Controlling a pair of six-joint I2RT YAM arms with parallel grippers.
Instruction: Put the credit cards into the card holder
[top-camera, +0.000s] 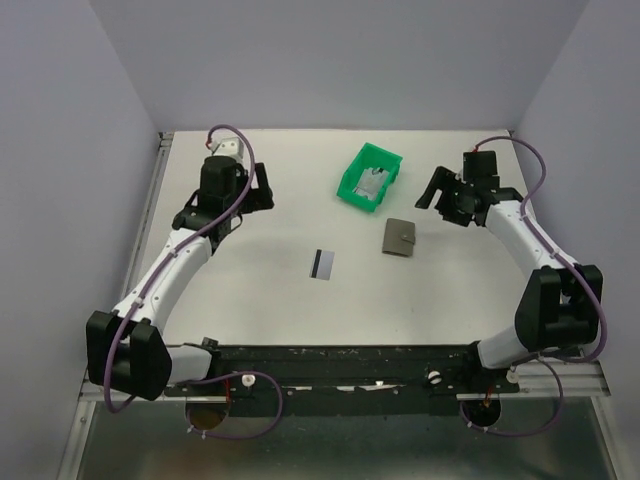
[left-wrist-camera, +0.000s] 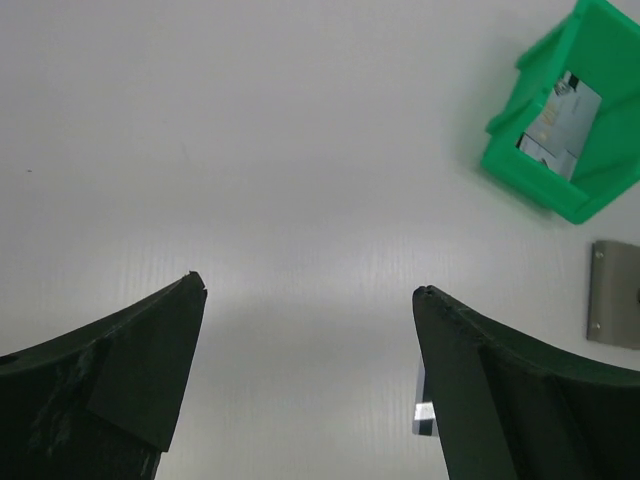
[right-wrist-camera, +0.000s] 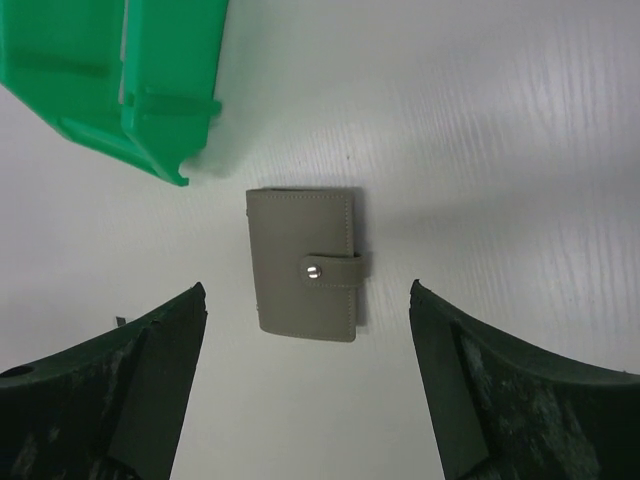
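Observation:
A white card with a dark stripe (top-camera: 322, 264) lies on the table in the lower middle. The grey-brown card holder (top-camera: 398, 237) lies to its upper right, its strap with a snap closed over it in the right wrist view (right-wrist-camera: 292, 240). My left gripper (top-camera: 262, 186) is raised at the left, fingers apart and empty, with the card partly behind a finger in the left wrist view. My right gripper (top-camera: 431, 189) hangs above and right of the holder, fingers apart with nothing between them.
A green bin (top-camera: 353, 180) at the back middle holds grey-white flat items, perhaps cards. The rest of the white table is clear, with its front edge near the arms' bases.

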